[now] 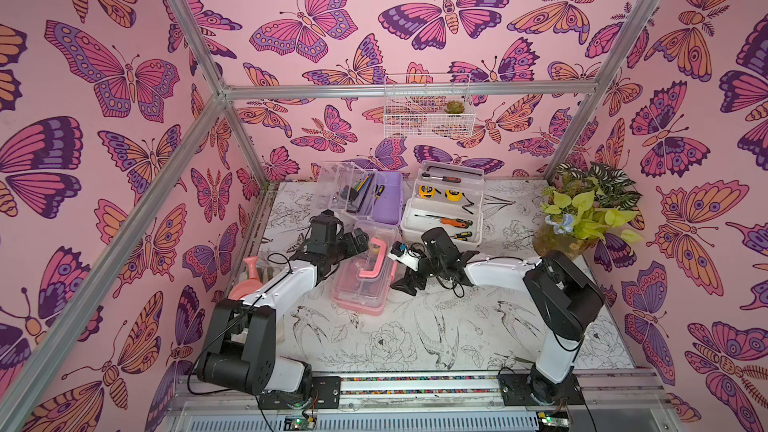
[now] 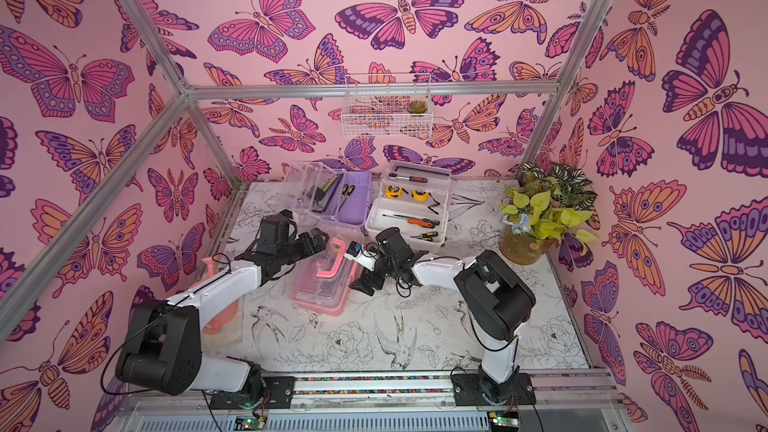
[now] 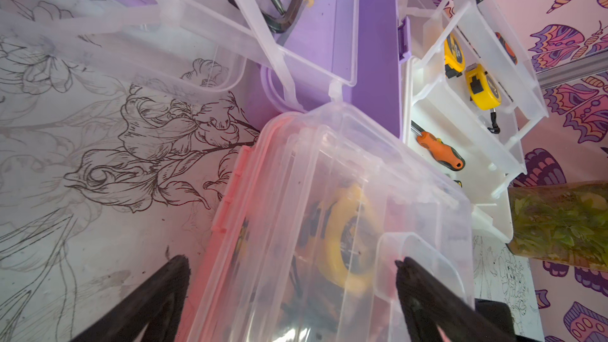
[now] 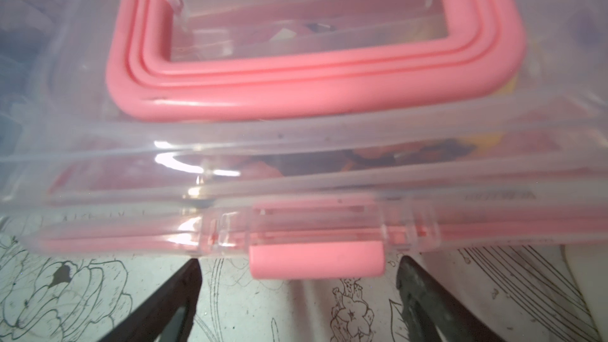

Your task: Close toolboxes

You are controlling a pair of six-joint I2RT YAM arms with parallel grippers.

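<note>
The pink toolbox (image 1: 366, 288) with its clear lid lies in mid-table, lid down over its base. Its pink handle (image 4: 316, 85) and pink latch (image 4: 316, 259) face the right arm; the latch sticks out from the lid's edge. My right gripper stands at that side, fingers apart, one on each side of the latch and nothing gripped. Over the toolbox's far-left part, my left gripper is open, its fingers straddling the clear lid. Behind it are the purple toolbox (image 1: 389, 198) and the white toolbox (image 1: 409, 232), both open with tools inside.
A plant in a glass pot (image 1: 560, 241) stands at the right. At the left edge, a pink watering can (image 1: 249, 281) is partly behind the left arm. The table's front middle is bare. A wire basket (image 1: 429, 124) hangs on the back wall.
</note>
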